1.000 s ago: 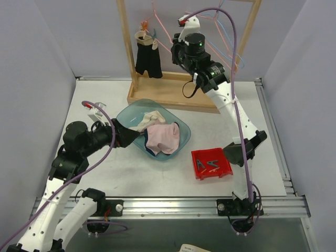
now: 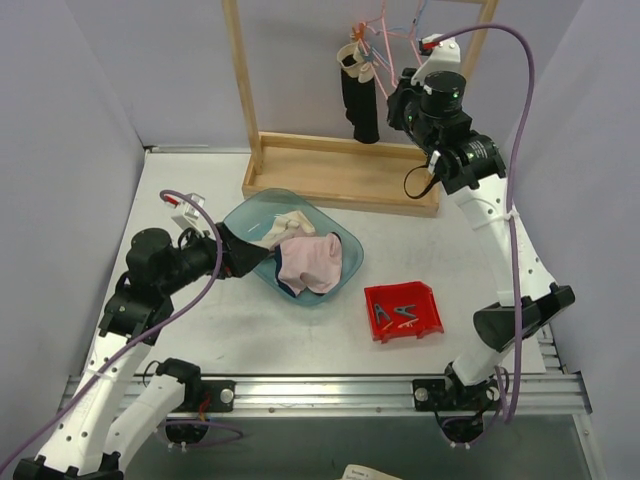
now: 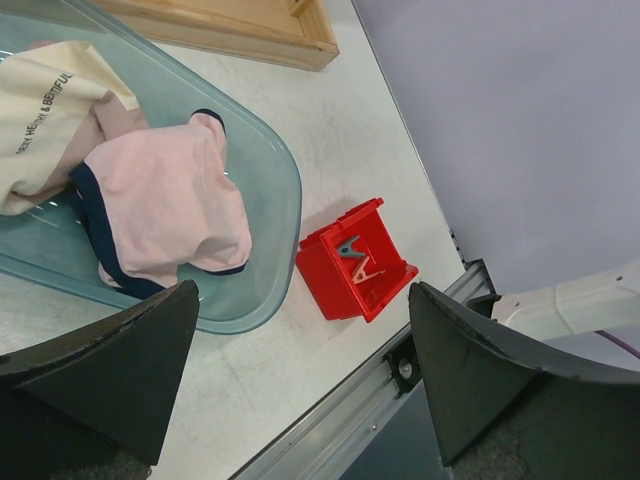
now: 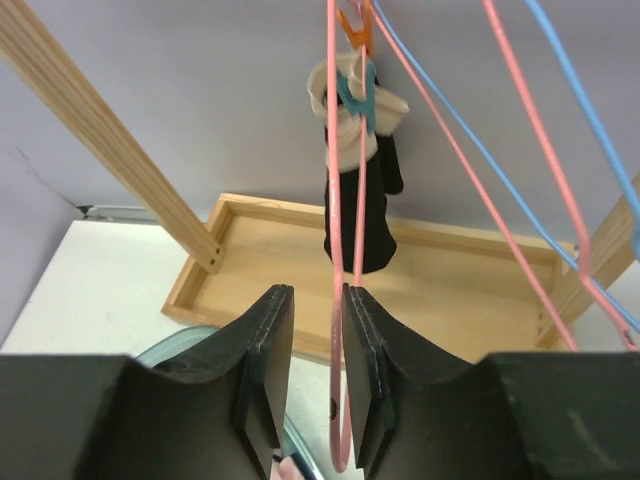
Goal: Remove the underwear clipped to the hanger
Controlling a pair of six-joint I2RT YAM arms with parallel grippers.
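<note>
Black underwear with a cream band point(image 2: 360, 103) hangs at the back from the pink and blue wire hanger point(image 2: 388, 45). In the right wrist view, an orange clip point(image 4: 357, 35) and a teal clip point(image 4: 356, 100) are at the cream part of the black underwear point(image 4: 362, 215). My right gripper is part open, its fingers point(image 4: 268, 350) on either side of a pink hanger wire point(image 4: 335, 230), which runs close to the right finger. Over the basin, my left gripper point(image 2: 266, 254) is open and holds nothing.
A teal basin point(image 2: 240, 212) holds a pink garment point(image 2: 310, 262) and a cream one point(image 2: 292, 226). Clips lie in the red bin point(image 2: 428, 322). The wooden frame point(image 2: 255, 185) stands behind, and the table between basin and bin is bare.
My right arm has moved to the right, and the hanger has turned the same way. The black underwear has swung from the left post towards the middle. My left arm stays put.
</note>
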